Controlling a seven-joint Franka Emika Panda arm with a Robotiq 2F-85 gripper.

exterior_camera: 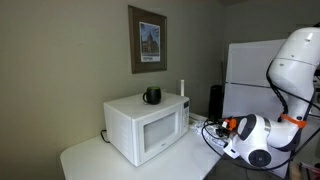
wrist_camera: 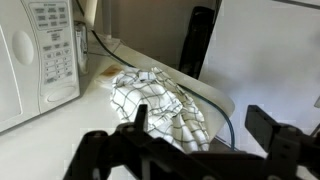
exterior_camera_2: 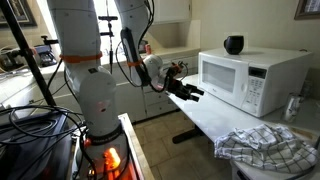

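Observation:
My gripper stands open over the table, its dark fingers [wrist_camera: 97, 150] wide apart and nothing held between them. A white microwave [exterior_camera_2: 235, 80] with its door closed stands on the table. On top of it sits a black mug [exterior_camera: 152, 95]. Beyond the gripper in the wrist view, a crumpled checked cloth [wrist_camera: 150, 97] lies on the table. From the second exterior view, the gripper is in front of the microwave, near the table's edge and clear of the door.
The white tabletop [exterior_camera_2: 215, 120] is bare in front of the microwave. A dark cable [wrist_camera: 205, 100] runs behind the cloth. A framed picture [exterior_camera: 148, 40] hangs on the wall above. Past the table's far edge is a pale grey panel [wrist_camera: 265, 60].

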